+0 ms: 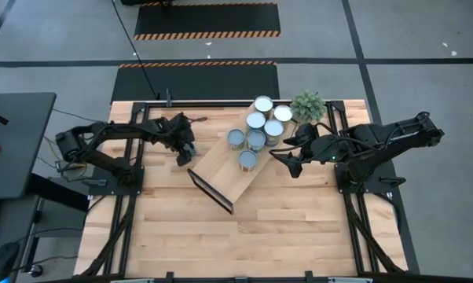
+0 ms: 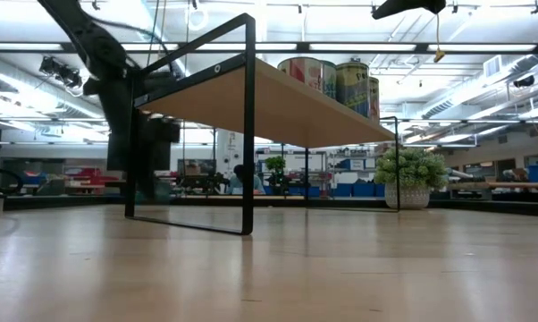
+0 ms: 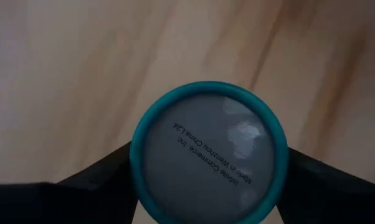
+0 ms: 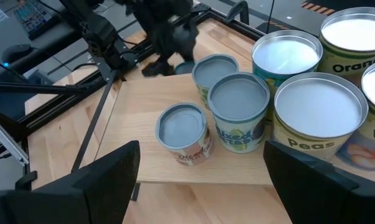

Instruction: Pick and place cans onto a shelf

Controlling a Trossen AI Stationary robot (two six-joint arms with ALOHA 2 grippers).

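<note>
A teal-rimmed can (image 3: pixel 209 155), its grey printed base facing the camera, is held in my left gripper, with a dark finger on each side. The right wrist view also shows a bit of that can (image 4: pixel 184 67) under the left arm, beyond the shelf. The wooden shelf (image 1: pixel 213 169) stands slantwise mid-table. Several cans crowd its far part; a short can (image 4: pixel 182 127) stands apart from the others, nearest the bare end. Over the shelf's right edge, my right gripper is open, with nothing between its fingers.
A potted plant (image 1: pixel 308 106) stands behind the cans, at the back of the table. Black metal legs (image 2: pixel 249 134) carry the shelf. The shelf's near-left end is bare, and the front of the table (image 1: pixel 236 251) is clear.
</note>
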